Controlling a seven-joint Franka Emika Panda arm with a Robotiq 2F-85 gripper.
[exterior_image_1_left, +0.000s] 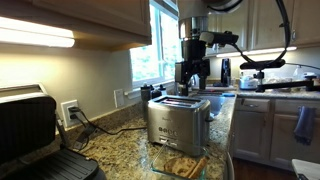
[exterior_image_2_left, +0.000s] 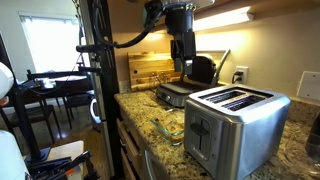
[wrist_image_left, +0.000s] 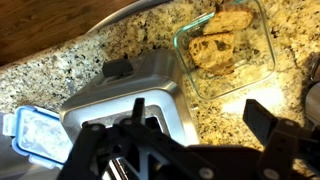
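Note:
A silver toaster with two long slots stands on the granite counter. My gripper hangs above it, open, with nothing visible between its fingers. Seen from the wrist view, the toaster's metal body lies mostly left of the gap between the fingertips. A clear glass dish sits on the counter beside the toaster. Inside it are browned pieces of bread, apart from my gripper. No bread shows in the toaster slots, though their depths are dark.
A black grill press stands along the wall, near a white outlet with a black cord. Overhead is a wooden cabinet. A blue-lidded container lies on the toaster's other side.

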